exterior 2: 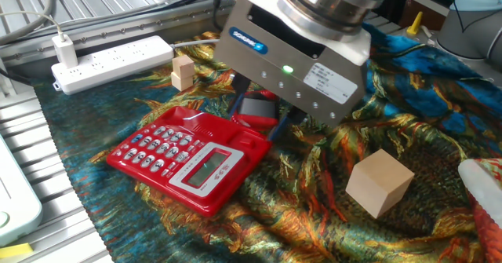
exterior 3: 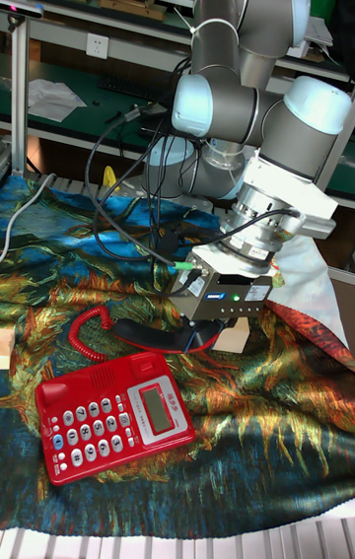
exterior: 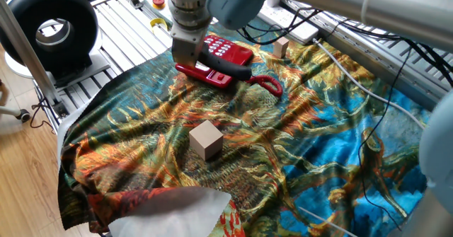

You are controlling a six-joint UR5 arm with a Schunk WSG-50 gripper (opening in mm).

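A red desk phone [exterior 2: 149,169] with silver keys and a small display lies on the patterned cloth. Its cradle is bare. My gripper [exterior 2: 263,112] is over the phone's edge, shut on the black and red handset [exterior 3: 147,337], which hangs clear of the cradle beneath the gripper body. The handset's dark back [exterior: 230,68] shows in exterior view 1, where the arm hides its other end. From it a red coiled cord [exterior 3: 84,333] loops back toward the phone. The fingertips are partly hidden behind the handset and the gripper body.
A wooden cube [exterior: 207,140] sits alone on the cloth. Smaller wooden blocks [exterior 2: 182,73] stand near a white power strip [exterior 2: 114,63]. A black ring-shaped object [exterior: 49,32] stands left of the cloth. Much of the cloth around the cube is free.
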